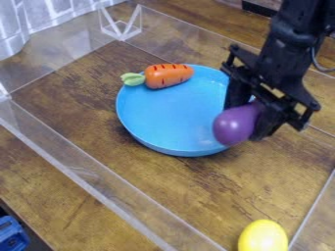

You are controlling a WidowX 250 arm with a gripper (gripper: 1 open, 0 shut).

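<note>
My dark gripper (256, 108) is shut on a purple toy (234, 125), roughly oval, held over the right part of a blue plate (157, 118). An orange toy carrot (170, 75) with a green top lies at the plate's upper left. A yellow oval toy (263, 238) lies on the wooden table at the bottom right.
Clear plastic walls run along the left and lower left of the wooden table. A blue object (8, 235) sits at the bottom left corner. Bare table lies below and left of the plate.
</note>
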